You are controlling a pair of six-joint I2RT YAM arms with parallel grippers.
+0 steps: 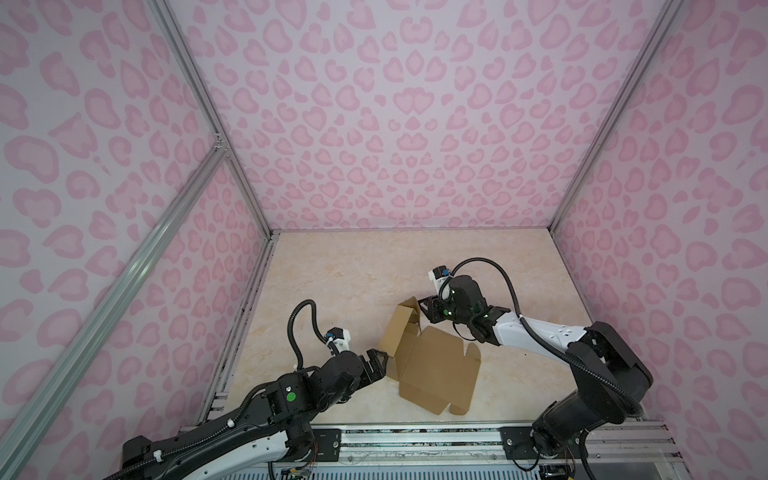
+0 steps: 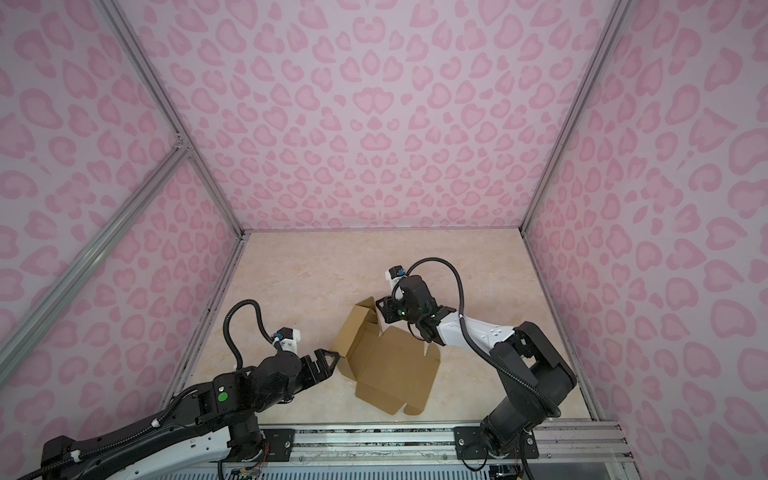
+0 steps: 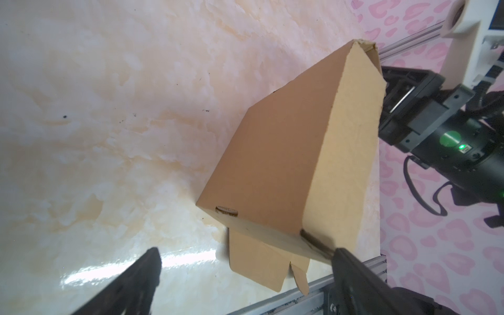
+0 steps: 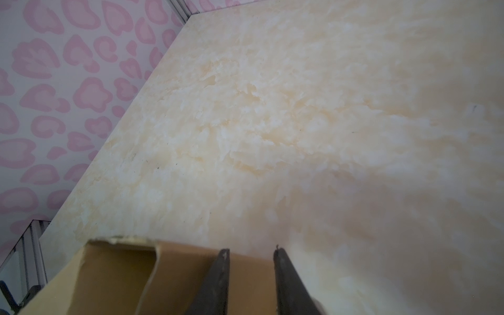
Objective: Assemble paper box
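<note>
The partly folded cardboard box [image 1: 434, 369] lies at the front middle of the table, its left wall raised with a folded top [image 3: 283, 157] and the rest spread flat. My left gripper [image 1: 379, 361] stands open beside that wall's near end; in the left wrist view its fingers straddle a corner area without gripping it. My right gripper [image 2: 384, 308] is at the wall's far end, beside the upright corner flap [image 4: 199, 267]. In the right wrist view its fingers are part open, in front of or over that flap; whether they touch it I cannot tell.
The pale tabletop [image 1: 344, 264] is clear behind the box and to both sides. Patterned walls and metal rails bound the space, and the rail at the front edge is close to the box.
</note>
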